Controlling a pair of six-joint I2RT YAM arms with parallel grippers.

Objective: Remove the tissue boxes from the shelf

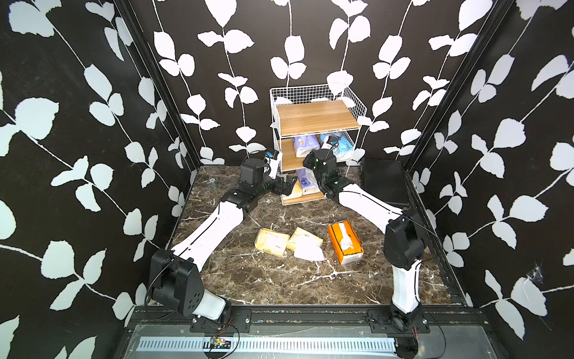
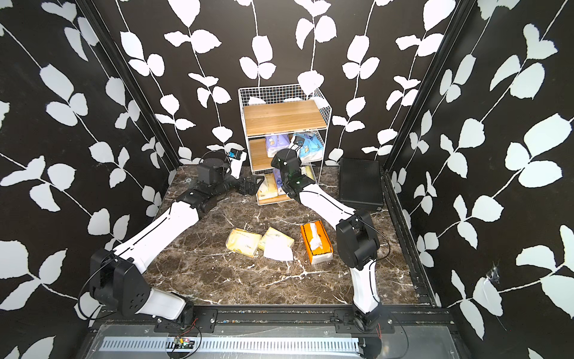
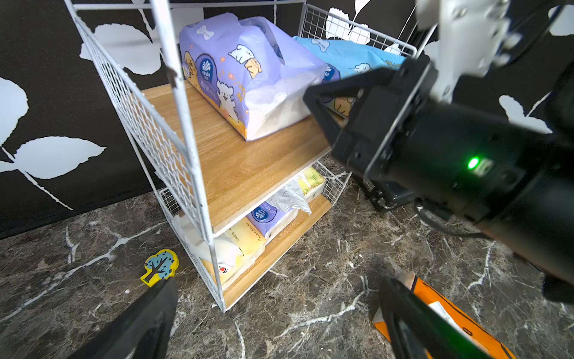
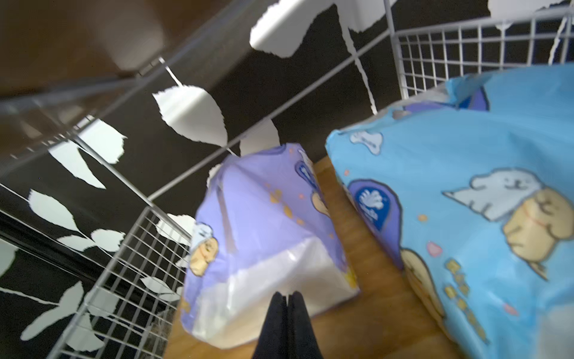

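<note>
On the shelf's middle board, a purple tissue pack (image 4: 263, 239) stands at the left and a blue tissue pack (image 4: 478, 197) at the right, a strip of bare wood between them. My right gripper is shut in front of the purple pack's white end, nothing between its fingers; contact cannot be judged. The bottom board holds a yellow pack (image 3: 248, 236), a purple pack (image 3: 269, 215) and another yellow pack (image 3: 312, 182). My left gripper stands open and empty, by the shelf's lower left front. Two yellow packs (image 1: 272, 241) (image 1: 302, 237) and an orange tissue box (image 1: 345, 242) lie on the table.
The wire shelf (image 1: 314, 116) has an empty wooden top board. A black box (image 1: 384, 182) sits to its right, and a tree-shaped piece (image 3: 160, 267) lies to its left. The table front is mostly clear. Both arms are close together here.
</note>
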